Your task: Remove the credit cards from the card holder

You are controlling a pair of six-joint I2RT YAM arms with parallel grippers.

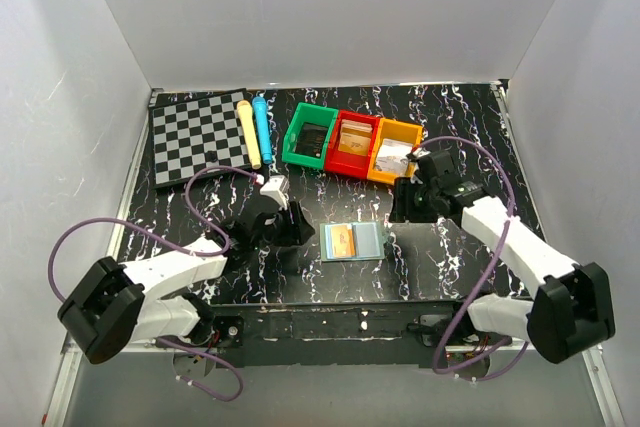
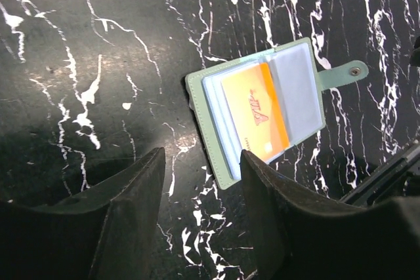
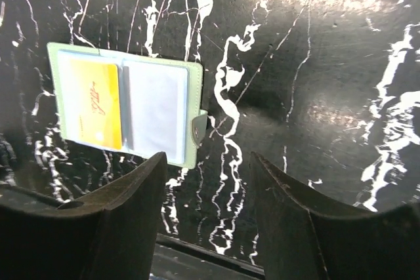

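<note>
An open mint-green card holder [image 1: 352,241] lies flat in the middle of the table, holding white cards and a yellow-orange card with red print, also seen in the right wrist view [image 3: 98,103]. My left gripper [image 1: 297,223] hangs left of the holder, open and empty; its fingers frame the near table in the left wrist view. My right gripper [image 1: 401,202] is raised right of and behind the holder, its fingers apart with nothing between them.
Green [image 1: 293,139], red [image 1: 344,164] and orange [image 1: 402,132] bins stand at the back, a checkerboard [image 1: 190,137] and two rolled tubes at back left. The table right of the holder is clear.
</note>
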